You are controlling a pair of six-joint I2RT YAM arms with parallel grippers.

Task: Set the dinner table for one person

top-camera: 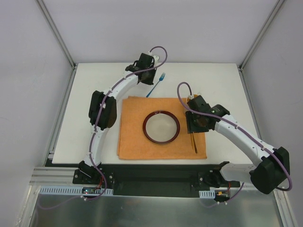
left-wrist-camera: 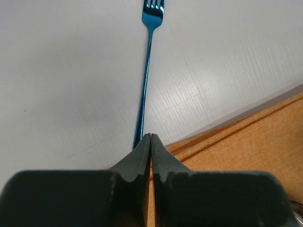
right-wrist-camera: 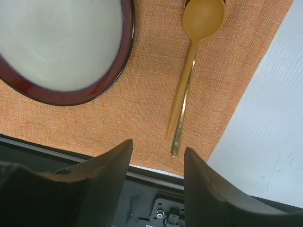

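A blue fork (top-camera: 162,77) lies on the white table just past the back edge of the orange placemat (top-camera: 132,127), tilted with its tines away to the right. Closed with nothing between its fingertips, my left gripper is near the handle end of the fork (left-wrist-camera: 146,71), whose handle runs outside the fingers on their left. A white plate with a brown rim (top-camera: 161,127) sits on the mat. Over the mat's right side, my right gripper stands open and empty. Beneath it lie a tan spoon (right-wrist-camera: 204,19) and a thin gold utensil (right-wrist-camera: 176,143), partly overlapping.
Bare white table (top-camera: 208,78) spreads behind the mat and to its right. More clear surface lies left of the mat, partly under my left arm (top-camera: 110,109). The dark front edge (top-camera: 151,170) borders the table.
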